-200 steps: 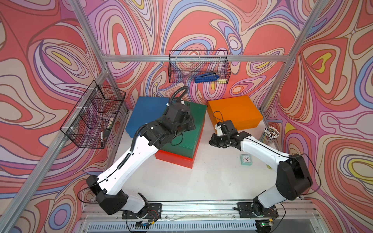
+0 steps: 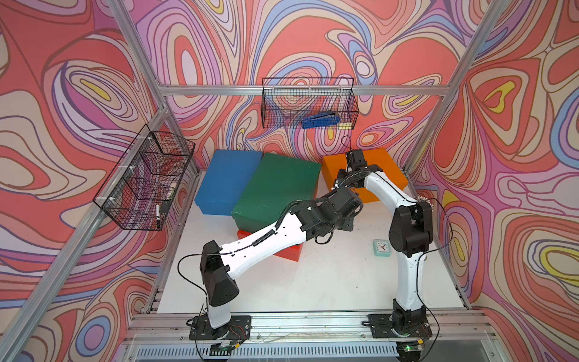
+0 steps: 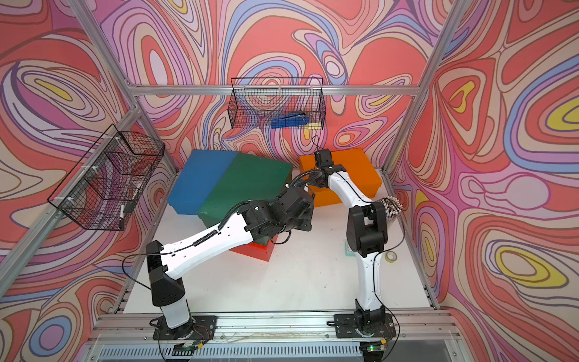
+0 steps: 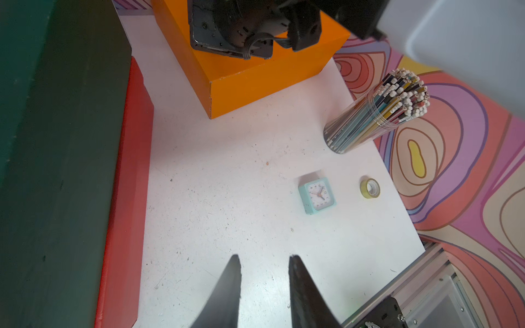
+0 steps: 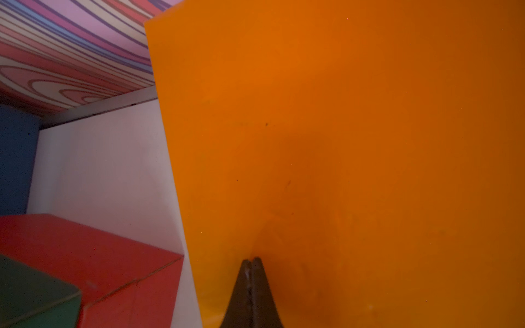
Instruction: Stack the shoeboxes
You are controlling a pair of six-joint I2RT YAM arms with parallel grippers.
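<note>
The green shoebox (image 2: pixel 277 181) lies on the red shoebox (image 2: pixel 271 253); the blue shoebox (image 2: pixel 223 178) is to their left, and the orange shoebox (image 2: pixel 386 169) stands at the back right. My left gripper is open, empty, over the bare table just right of the green and red stack. My right gripper is shut at the orange box's top, with nothing seen between its fingers; whether it touches is unclear.
On the right are a cup of pencils (image 4: pixel 366 117), a small clock (image 4: pixel 315 195) and a tape roll (image 4: pixel 369 187). Wire baskets (image 2: pixel 144 181) hang left and back. The front middle table (image 2: pixel 325 283) is clear.
My left arm has swung right from over the green box to its right side. My right gripper has moved back over the orange box.
</note>
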